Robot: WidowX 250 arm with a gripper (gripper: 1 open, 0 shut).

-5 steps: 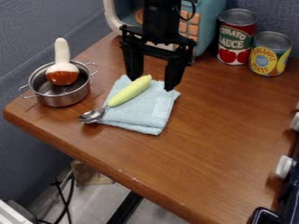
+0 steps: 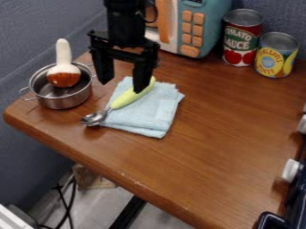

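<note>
My black gripper [image 2: 122, 70] hangs open over the upper left of the light blue cloth [image 2: 143, 116], its fingers apart with nothing visible between them. The right finger is just above the yellow handle of a spoon lying on the cloth. A silver spoon [image 2: 95, 117] lies at the cloth's left edge. To the left, a steel pot [image 2: 55, 96] holds an orange-brown thing with a white top [image 2: 63, 76].
Two cans, a tomato can [image 2: 241, 40] and a yellow one [image 2: 275, 58], stand at the back right beside a teal toy microwave [image 2: 209, 27]. A dark appliance [image 2: 287, 197] edges the right side. The wooden table [image 2: 216, 134] is clear centre-right.
My gripper has moved left across the cloth, toward the pot's side. The objects on the table have not visibly moved.
</note>
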